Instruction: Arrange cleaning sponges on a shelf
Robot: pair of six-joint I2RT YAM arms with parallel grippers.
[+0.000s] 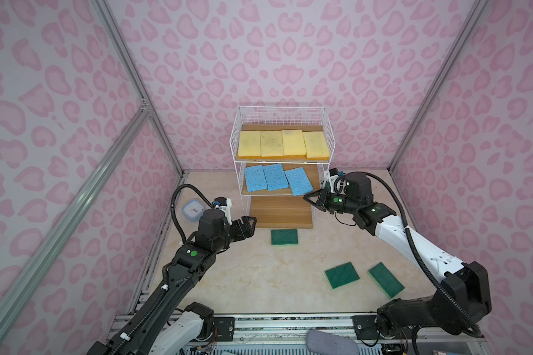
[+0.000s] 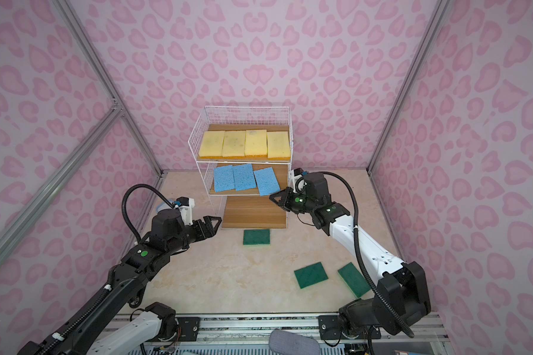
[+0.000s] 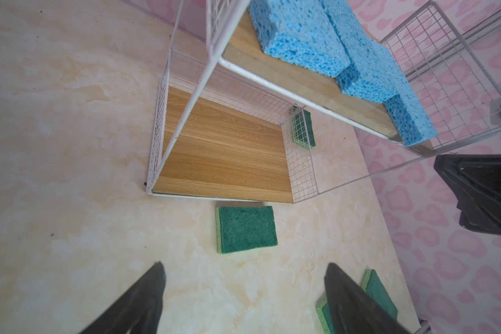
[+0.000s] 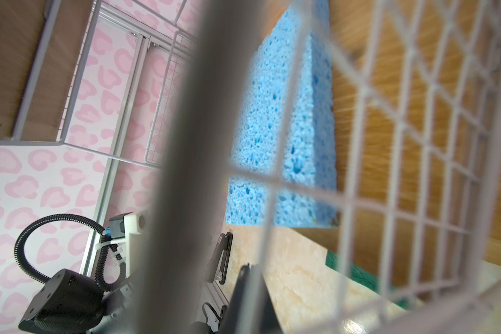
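Four yellow sponges (image 1: 271,143) fill the upper shelf of the white wire rack; three blue sponges (image 1: 274,176) lie on the middle shelf, the rightmost askew. The bottom shelf (image 1: 280,211) is bare wood. Green sponges (image 1: 284,236) (image 1: 341,274) (image 1: 385,279) lie on the table. My left gripper (image 1: 245,227) hangs left of the rack's front with fingers apart and nothing between them. My right gripper (image 1: 314,199) is at the rack's right side by the blue sponges, shut with nothing visible between its fingers; wire mesh crosses the right wrist view.
A pale blue round object (image 1: 193,210) sits left of the rack. The front middle of the table (image 2: 231,278) is clear. Another green item (image 3: 302,127) shows behind the bottom shelf's mesh.
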